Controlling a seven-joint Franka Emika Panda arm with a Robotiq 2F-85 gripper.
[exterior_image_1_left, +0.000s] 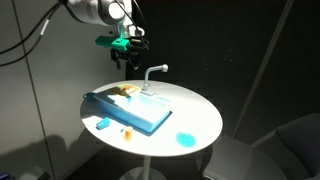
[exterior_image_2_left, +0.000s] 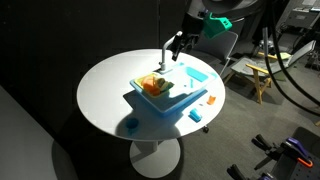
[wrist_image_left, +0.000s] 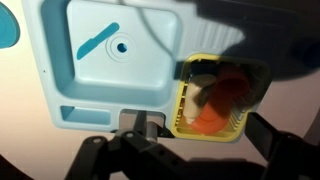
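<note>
In the wrist view a light blue toy sink (wrist_image_left: 120, 70) has a blue knife (wrist_image_left: 98, 40) lying in its basin near the drain. Right of the basin sits a yellow basket (wrist_image_left: 182, 125) holding an orange-red piece (wrist_image_left: 212, 112) and a pale piece (wrist_image_left: 198, 85). My gripper is open, its fingers wide apart with nothing between them, and the basket shows below and between them. From the first exterior view, the gripper (exterior_image_1_left: 128, 65) hangs above the yellow basket (exterior_image_1_left: 127, 88), clear of it.
A white faucet (exterior_image_1_left: 154, 70) rises behind the sink, close to the basket. On the round white table (exterior_image_1_left: 195, 110) lie a blue piece (exterior_image_1_left: 103, 123), an orange piece (exterior_image_1_left: 128, 134) and a turquoise disc (exterior_image_1_left: 186, 139). The table's right side is mostly free.
</note>
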